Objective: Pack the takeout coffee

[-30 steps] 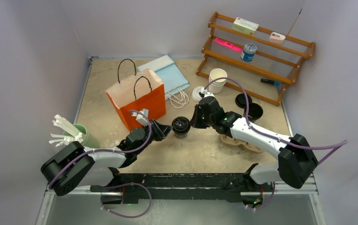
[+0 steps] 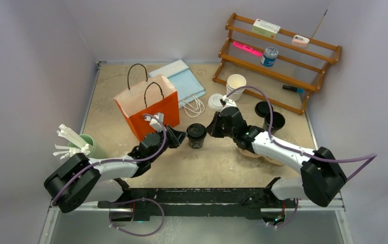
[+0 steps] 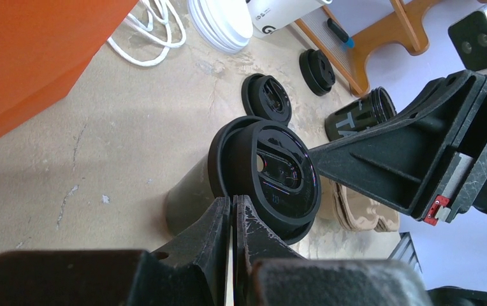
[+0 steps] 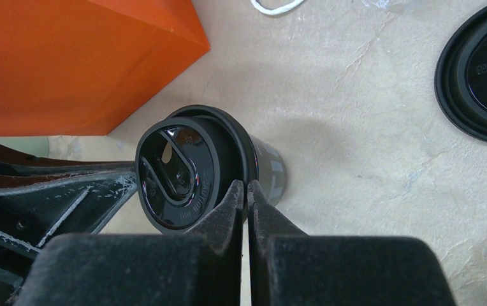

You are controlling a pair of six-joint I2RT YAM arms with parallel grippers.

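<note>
A dark takeout cup [image 2: 196, 142] stands at the table's middle with a black lid [image 3: 282, 175] on its top, apparently not seated evenly. My left gripper and my right gripper flank it from opposite sides, both with fingertips together at the lid's edge; nothing clearly shows between either pair. An orange paper bag [image 2: 151, 117] with handles stands behind my left gripper. A spare black lid [image 4: 477, 76] lies to the right.
Behind are blue folded bags [image 2: 187, 84], white lids [image 2: 215, 101] and white cups [image 2: 235, 84]. Dark cups [image 2: 276, 121] and a carrier [image 2: 260, 157] sit right, a green straw holder [image 2: 93, 147] left. A wooden rack [image 2: 283, 76] stands at the back.
Both grippers have shifted slightly around the cup, my left one a little higher in the top view. The lid's look has changed slightly; the cup stays in place.
</note>
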